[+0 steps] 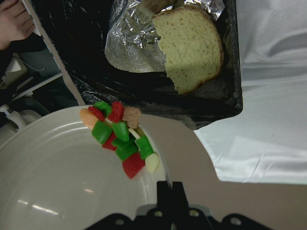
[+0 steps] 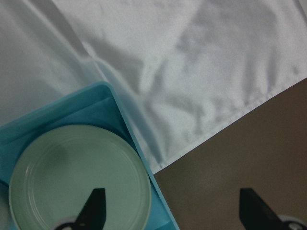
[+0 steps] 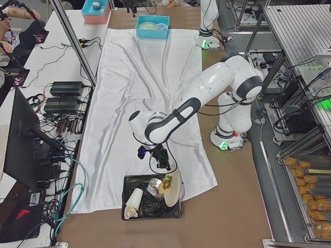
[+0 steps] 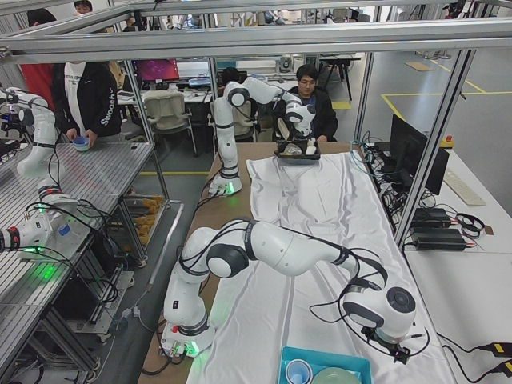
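Observation:
A cream plate (image 1: 72, 182) with coloured food pieces (image 1: 124, 139) along its rim is held tilted by my left gripper, shut on that rim, at a black-lined bin (image 1: 230, 96). The bin holds a bread slice (image 1: 189, 48), crumpled foil (image 1: 132, 43) and, in the camera left view, a white cup (image 3: 135, 198). My right gripper stands open above a blue tray (image 2: 115, 110) holding a green plate (image 2: 79, 177); a blue-rimmed cup (image 4: 298, 373) is also in that tray.
A white cloth (image 3: 129, 67) covers the middle of the table, largely clear. A monitor (image 3: 23, 139) and cables line the left side. People sit and stand beyond the table edges.

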